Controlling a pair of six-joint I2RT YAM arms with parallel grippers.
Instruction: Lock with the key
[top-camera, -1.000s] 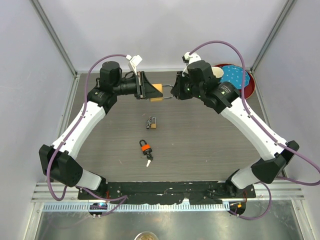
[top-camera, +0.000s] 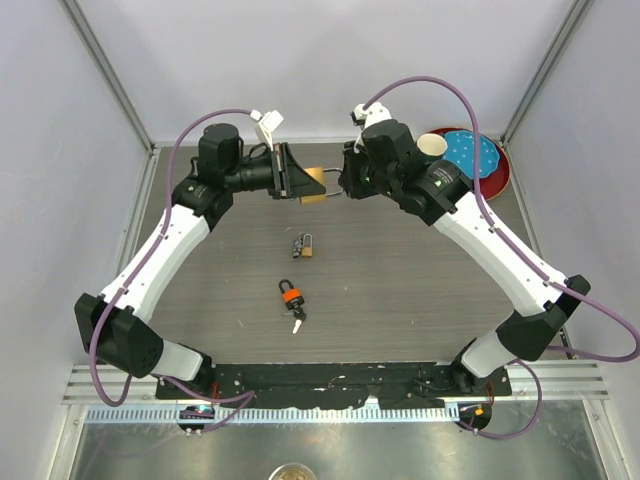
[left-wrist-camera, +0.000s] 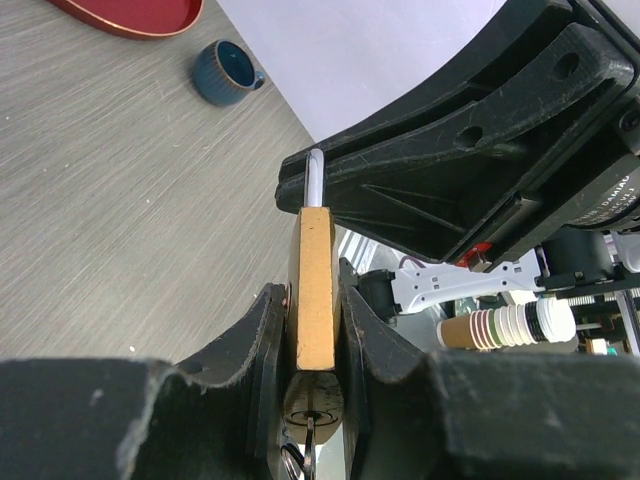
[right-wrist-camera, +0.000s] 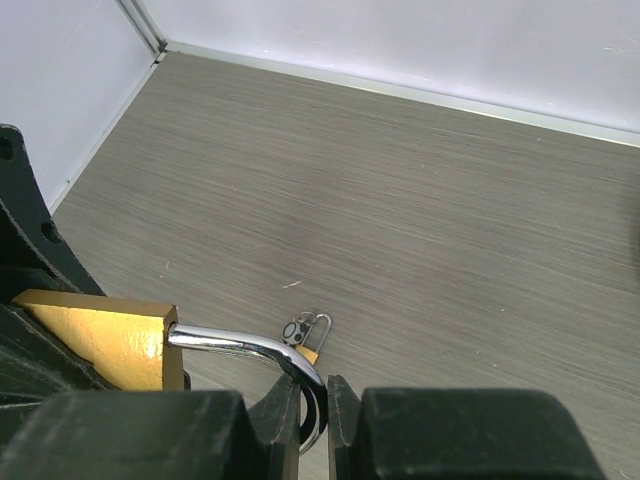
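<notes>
A large brass padlock (top-camera: 313, 186) is held in the air over the table. My left gripper is shut on its brass body, one finger on each flat side. Behind the body, between the left fingers, a metal ring and what looks like a key (left-wrist-camera: 309, 455) show at the lock's underside. The steel shackle (right-wrist-camera: 235, 342) curves out of the body toward my right gripper, which is shut on its bend. In the top view the right gripper's dark fingers cover the shackle's end. Whether the shackle is latched cannot be told.
Below lie a small brass padlock (top-camera: 307, 246) with a dark item beside it, and an orange-and-black padlock (top-camera: 291, 296) with a key. A mug (left-wrist-camera: 225, 74) and red plate (left-wrist-camera: 150, 18) with a blue spotted piece (top-camera: 470, 152) stand at the back right. The front right is clear.
My right gripper has moved slightly left, nearer to the padlock body. The left arm and the brass body have stayed almost still. Nothing on the table has moved.
</notes>
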